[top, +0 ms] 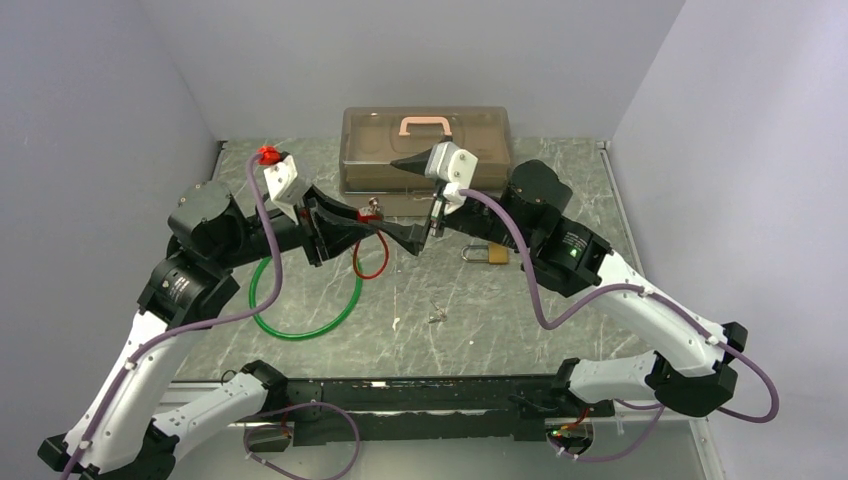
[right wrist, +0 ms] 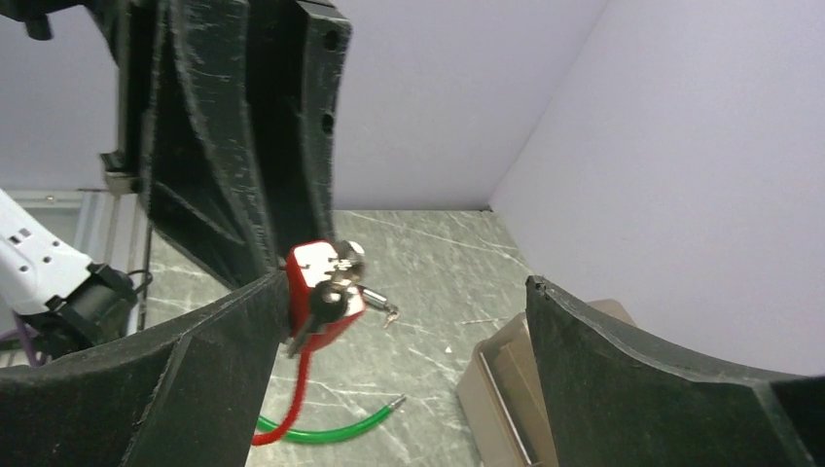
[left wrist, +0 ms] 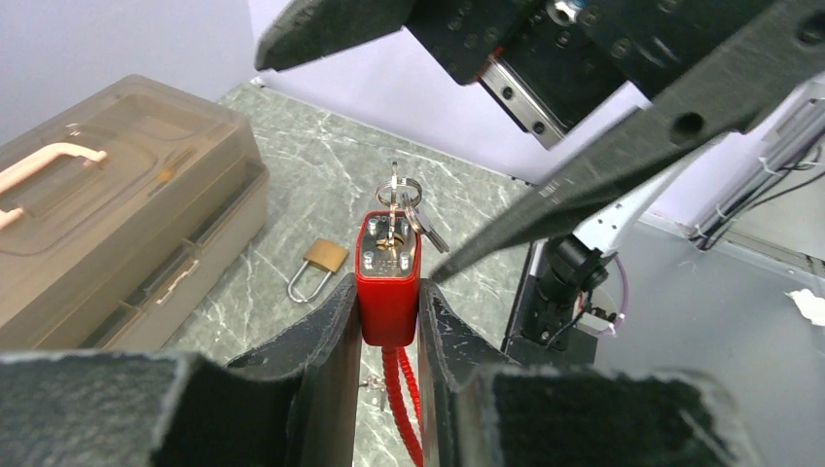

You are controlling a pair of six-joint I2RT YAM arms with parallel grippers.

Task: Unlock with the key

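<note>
A red lock [left wrist: 387,302] with a keyhole plate and red cable is gripped upright between my left gripper's fingers; a key ring with keys [left wrist: 407,206] rests at its top, one key apparently in the keyhole. From above, my left gripper [top: 350,225] meets my right gripper [top: 420,200] near the middle. My right gripper stands open around the lock's side; in the right wrist view its fingers [right wrist: 623,389] are wide apart, the lock [right wrist: 311,282] between and ahead of them, blurred.
A plastic case [top: 424,150] stands at the back. A brass padlock [top: 495,254], small loose keys [top: 437,314] and a green hose [top: 300,335] lie on the marble surface [top: 530,330].
</note>
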